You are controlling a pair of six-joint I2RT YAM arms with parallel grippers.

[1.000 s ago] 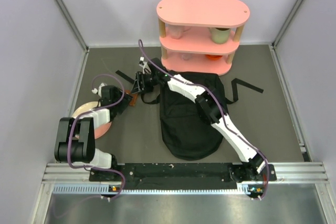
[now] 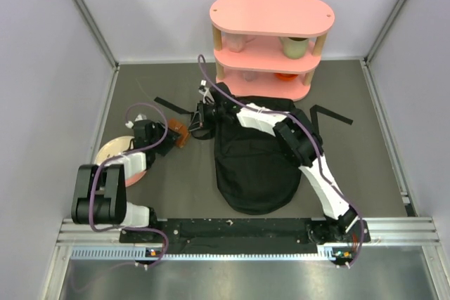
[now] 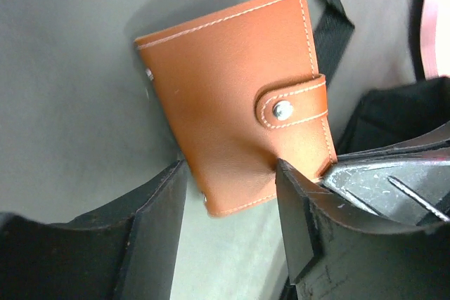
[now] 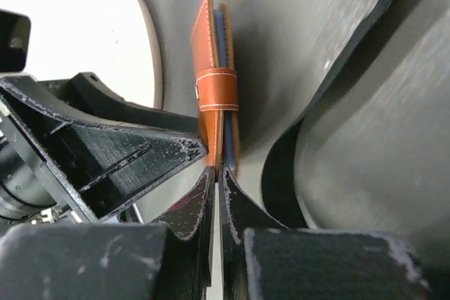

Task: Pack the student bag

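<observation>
A brown leather notebook (image 2: 178,132) with a snap strap is on the left of the table. In the left wrist view the notebook's (image 3: 225,89) cover faces the camera, while the right wrist view shows the notebook (image 4: 216,89) edge-on. My left gripper has its fingers apart at the notebook's near end; one finger overlaps the cover. My right gripper is shut, its tips right at the notebook's lower end, with nothing clearly showing between them. A black bag (image 2: 256,166) lies flat at the centre, partly under the right arm.
Behind the bag stands a pink shelf (image 2: 273,15) with a green cup (image 2: 294,48) and other items. A round pale plate (image 2: 112,148) sits under the left arm. Black straps (image 2: 172,106) extend from the bag. Table on the right is clear.
My right gripper has moved slightly right and toward the front. More of the notebook shows from above, at a different angle. The left gripper has hardly moved.
</observation>
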